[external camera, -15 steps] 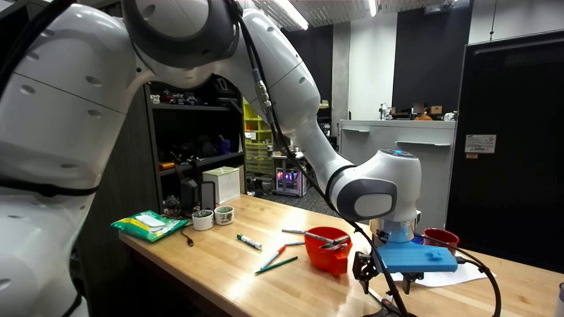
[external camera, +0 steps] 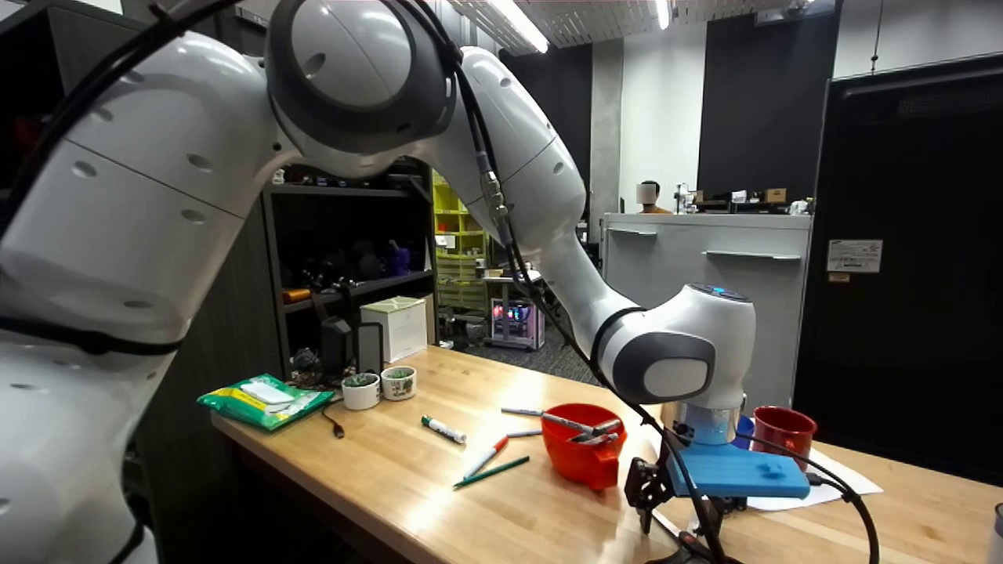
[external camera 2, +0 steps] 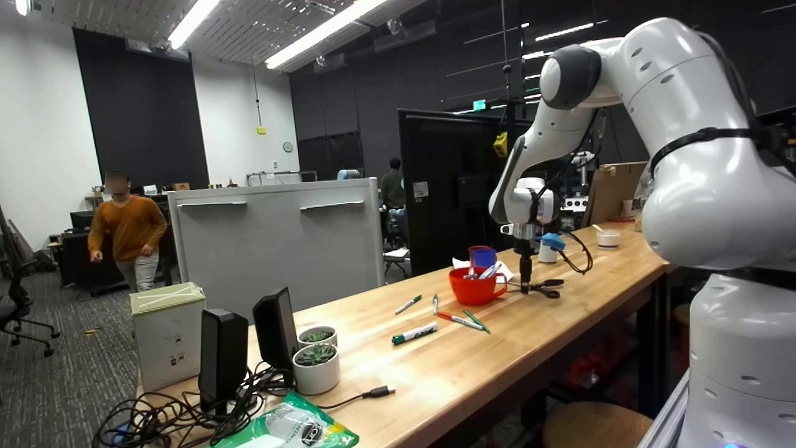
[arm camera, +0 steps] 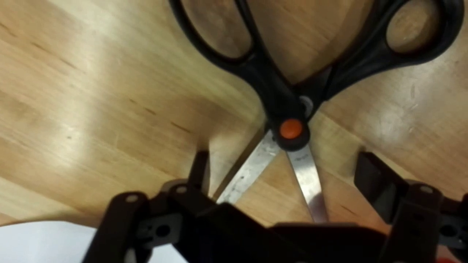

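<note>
Black-handled scissors (arm camera: 280, 94) lie spread on the wooden table, their orange pivot in the middle of the wrist view. My gripper stands open over them, one finger on either side of the blades and touching neither as far as shows. The blade tips disappear behind the gripper body. In the first exterior view the gripper (external camera: 678, 522) points down low at the table, with the scissors partly hidden behind cables. From the other side, the gripper (external camera 2: 525, 287) is seen beside the scissors' handles (external camera 2: 550, 288).
Just beside the gripper stands a red bowl (external camera: 570, 457) holding several markers. Loose markers, among them a green-capped one (external camera: 443, 429), lie left of it. A red mug (external camera: 786, 431) and white paper (external camera: 827, 484) are behind the gripper. The table to the front left has a green packet, potted plants and a cable on it.
My arm and gripper have moved down, closer to the table and the scissors. The bowl and loose markers have stayed put.
</note>
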